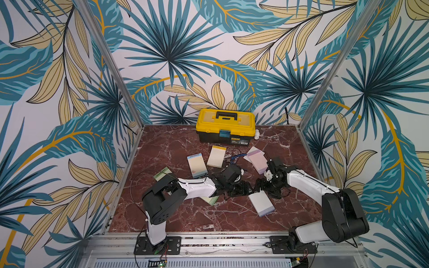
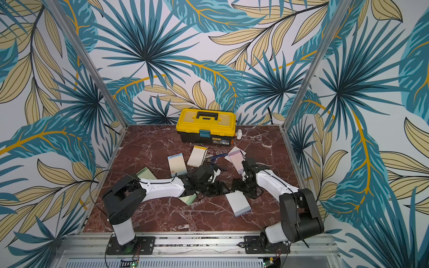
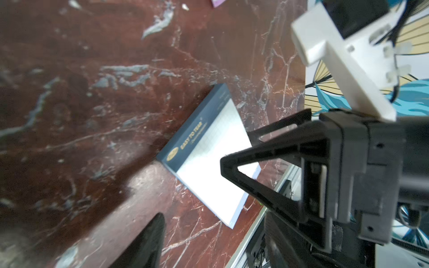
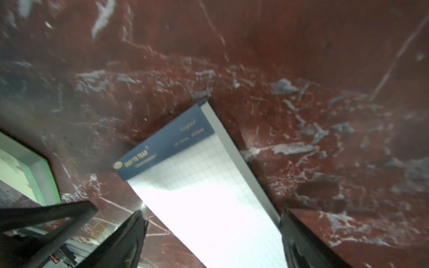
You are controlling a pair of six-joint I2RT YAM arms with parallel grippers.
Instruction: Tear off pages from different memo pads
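Note:
A gridded white memo pad with a dark blue "Easy to tear" band (image 4: 203, 196) lies on the table between the two grippers, also seen in both top views. My left gripper is above the pad's left side, its fingers apart, nothing visible between them. My right gripper stands open over the pad, fingers to either side of it in the right wrist view; whether they touch it I cannot tell. A blue-topped cream pad (image 1: 197, 166), a yellow-topped pad (image 1: 216, 156), a pink pad (image 1: 256, 160) and green pads (image 2: 187, 199) lie around.
A yellow and black toolbox (image 1: 225, 122) stands at the back centre, a small white object (image 2: 239, 134) beside it. The left arm partly covers the green pads. The table's rear corners and front left are mostly clear.

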